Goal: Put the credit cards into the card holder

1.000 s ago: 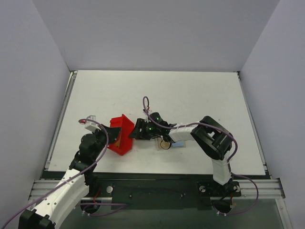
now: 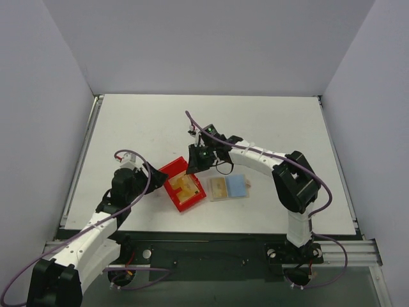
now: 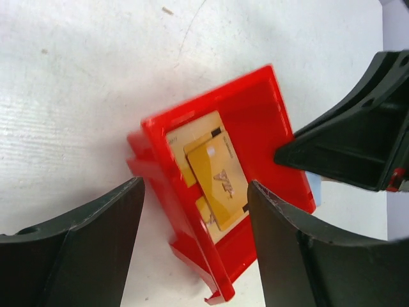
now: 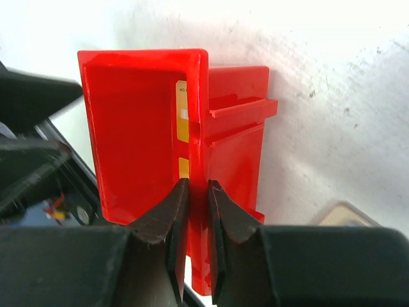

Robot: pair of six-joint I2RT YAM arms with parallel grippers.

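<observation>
The red card holder (image 2: pixel 174 167) is raised at table centre-left, with gold cards (image 3: pixel 217 179) inside. My right gripper is shut on the holder's wall. My left gripper (image 2: pixel 160 176) is open beside the holder's left side; in the left wrist view its fingers (image 3: pixel 83 249) frame the holder from below.
A gold card (image 2: pixel 218 188) and a light blue card (image 2: pixel 236 186) lie side by side right of the holder. The back and sides of the white table are clear.
My right gripper has risen and moved toward the back, and the holder has turned so its inside with cards shows from above. The left gripper has shifted slightly.
</observation>
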